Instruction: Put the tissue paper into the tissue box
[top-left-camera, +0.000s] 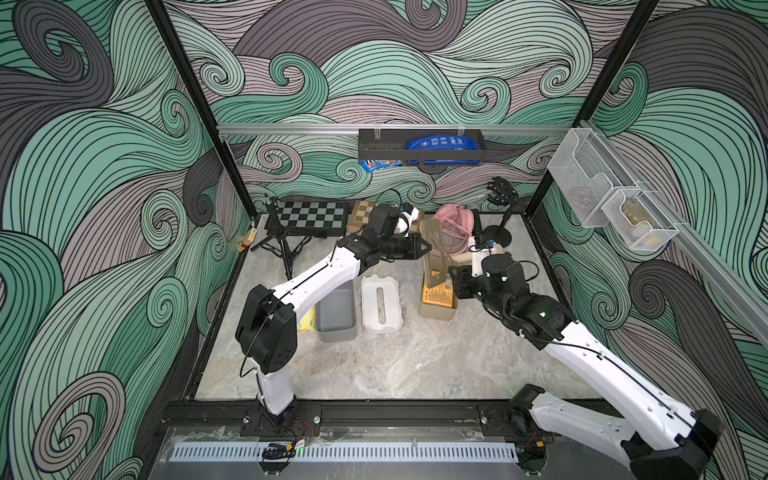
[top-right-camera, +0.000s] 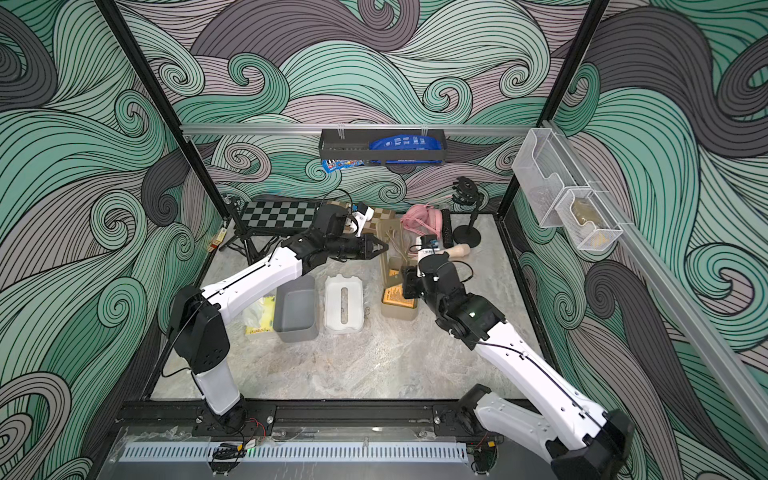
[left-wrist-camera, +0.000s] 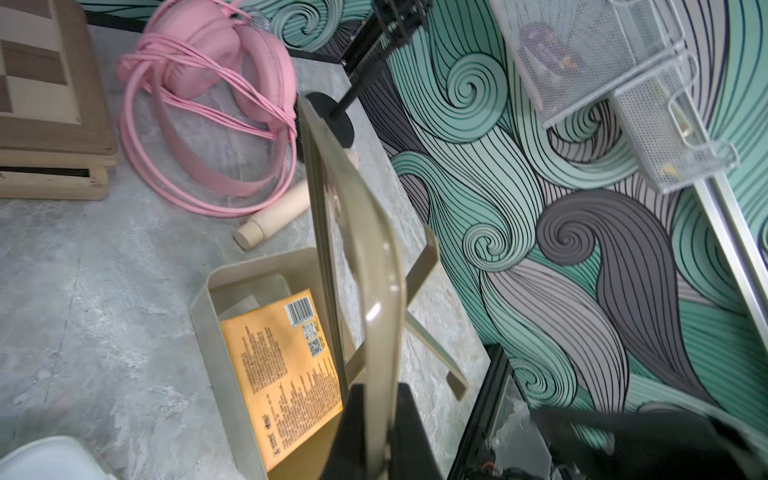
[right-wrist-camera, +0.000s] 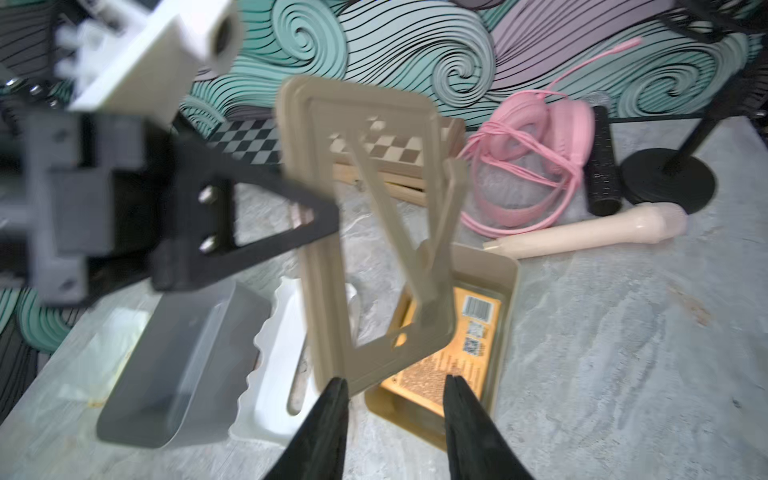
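Note:
My left gripper (top-left-camera: 417, 246) is shut on a beige-olive lid (right-wrist-camera: 320, 312) with slatted opening, held raised and tilted over the beige tissue box (top-left-camera: 437, 312). An orange tissue pack (left-wrist-camera: 276, 368) lies inside that box. My right gripper is low at the right of the lid in the top views, part open, with nothing seen between its fingers in its wrist view.
A white lid (top-left-camera: 392, 312) and grey bin (top-left-camera: 336, 332) lie left of the box. Pink headphones (left-wrist-camera: 200, 64), a pale cylinder (right-wrist-camera: 592, 232), a checkerboard (top-left-camera: 308, 216) and a black stand (right-wrist-camera: 668, 176) stand behind. The right and front table are clear.

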